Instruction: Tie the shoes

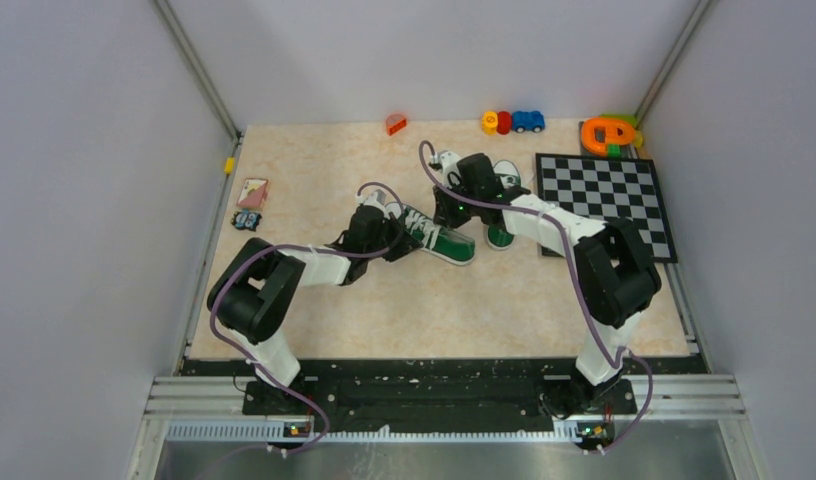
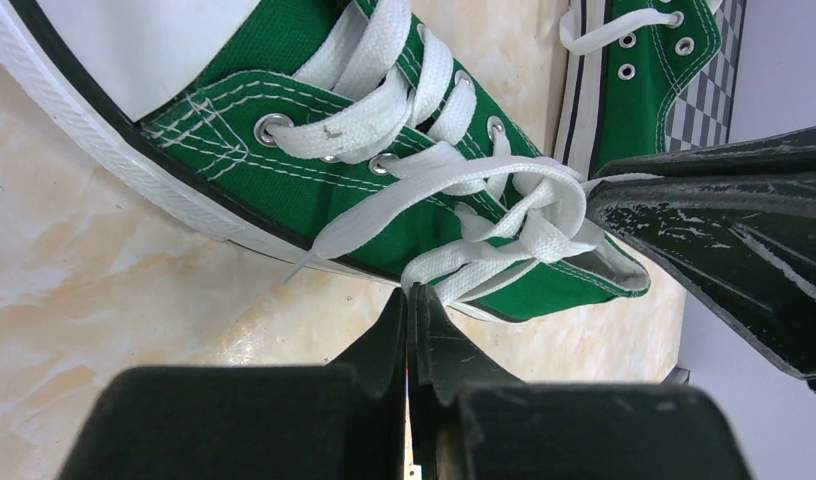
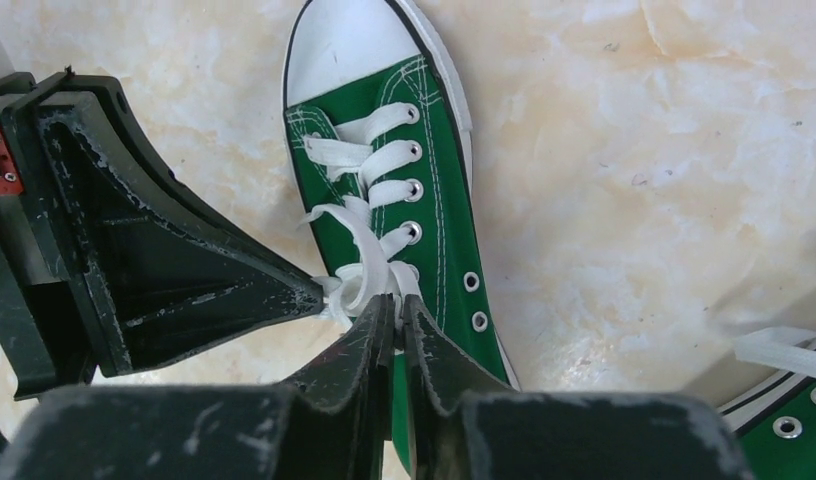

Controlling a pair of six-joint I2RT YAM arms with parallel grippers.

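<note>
A green shoe with a white toe cap [image 1: 451,244] lies diagonally on the table, its white laces [image 2: 544,215] crossed into a loose knot near the ankle opening. At the shoe's side my left gripper is shut, a loop of lace running into its fingertips. Over the ankle end, my right gripper has its fingers close together with a white lace strand between them. A free lace end [image 2: 359,220] curves across the eyelets toward the sole. The second green shoe [image 1: 500,238] lies to the right, partly hidden under the right arm.
A checkered board [image 1: 609,200] occupies the right side. Toy blocks and a blue car [image 1: 527,121] line the back edge, with an orange toy [image 1: 606,133] in the back corner. The front of the table is bare.
</note>
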